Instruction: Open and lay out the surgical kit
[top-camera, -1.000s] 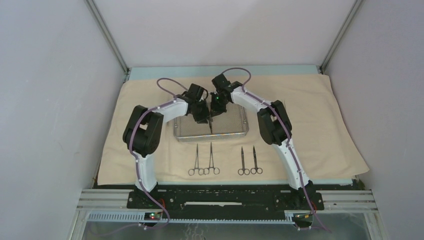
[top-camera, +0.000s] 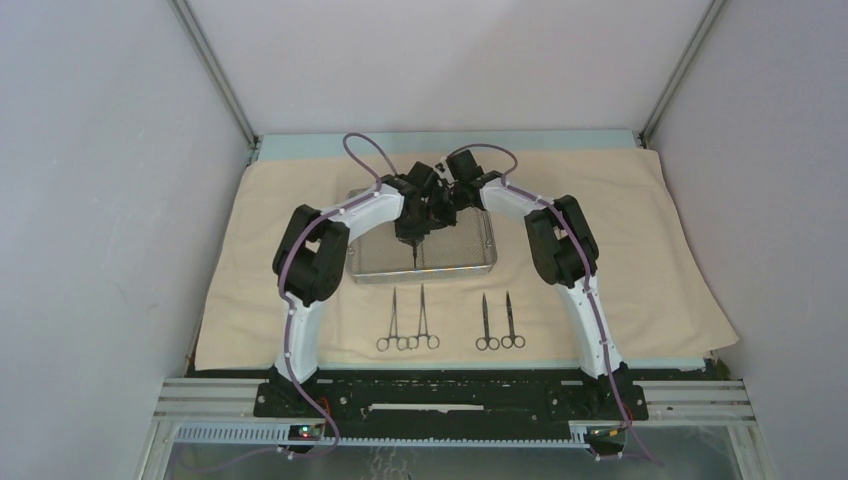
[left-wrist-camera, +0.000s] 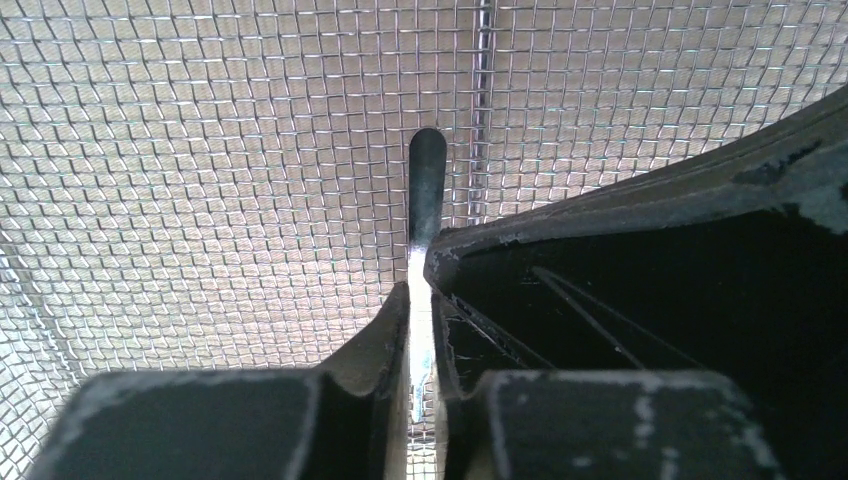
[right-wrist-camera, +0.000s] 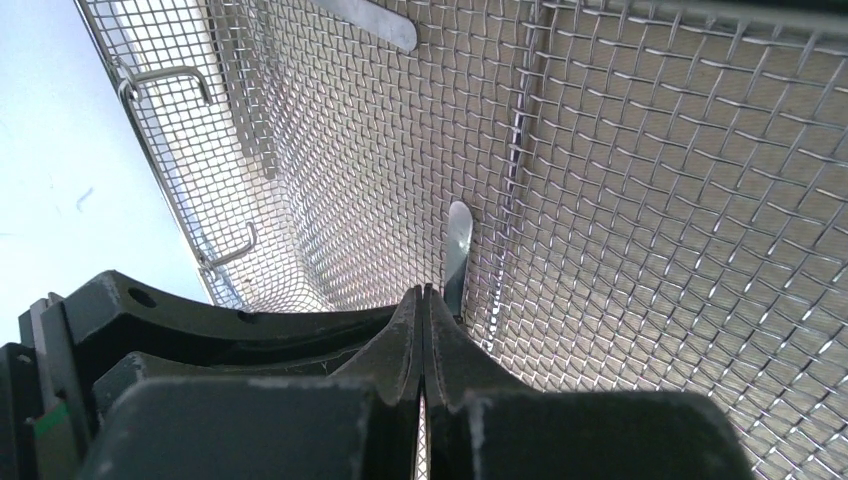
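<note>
A slim metal instrument (top-camera: 416, 258) lies in the wire mesh basket (top-camera: 425, 273), pointing toward its front wall. In the left wrist view the left gripper is part open, and the bright shaft of the instrument (left-wrist-camera: 427, 185) shows in the gap between its fingertips. A dark finger of the right gripper reaches in from the right, its tip at the instrument's side. The right wrist view shows my right gripper shut, its tips just beside the instrument's rounded end (right-wrist-camera: 459, 228); nothing shows between them.
Two long clamps (top-camera: 423, 315) and two pairs of scissors (top-camera: 486, 322) lie in a row on the beige cloth (top-camera: 620, 300) in front of the basket. Another flat metal piece (right-wrist-camera: 375, 22) lies on the mesh. Both arms crowd together over the basket; the cloth's sides are largely clear.
The left arm has moved right over the basket, close against the right gripper. The right arm has shifted slightly right. The instrument's visible front end has swung a little left.
</note>
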